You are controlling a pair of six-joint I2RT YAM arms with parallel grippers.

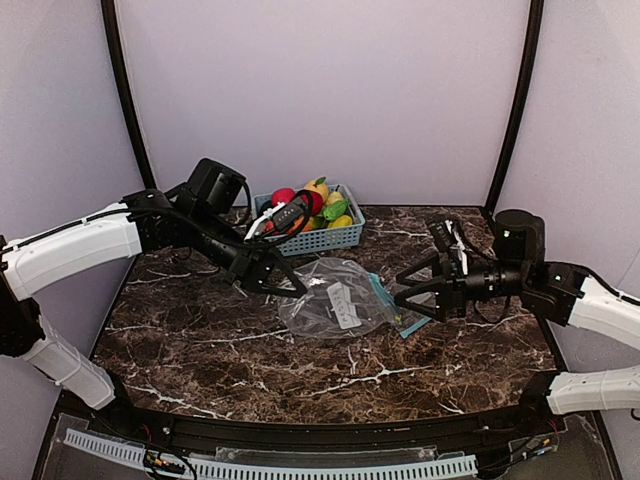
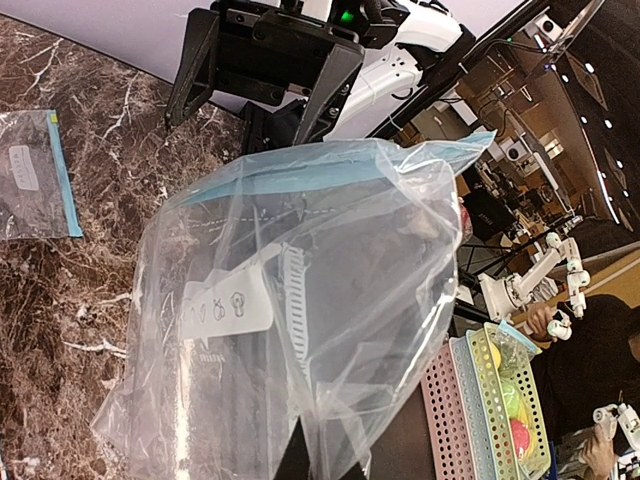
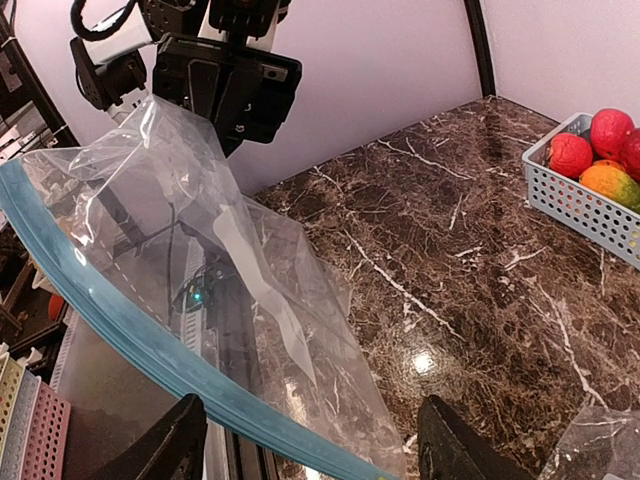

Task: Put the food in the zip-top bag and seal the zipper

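A clear zip bag (image 1: 330,300) with a blue top strip hangs from my left gripper (image 1: 290,285), which is shut on its thin plastic; in the left wrist view the bag (image 2: 290,300) fills the middle. My right gripper (image 1: 415,290) is part open beside the zipper end; in the right wrist view the blue strip (image 3: 110,310) runs down between its fingertips. Whether it touches the film is unclear. A blue basket (image 1: 330,237) holds toy fruit at the back.
A second zip bag (image 2: 25,185) lies flat on the dark marble table (image 1: 300,380), partly hidden in the top view behind the held bag and right gripper. The front and left of the table are clear.
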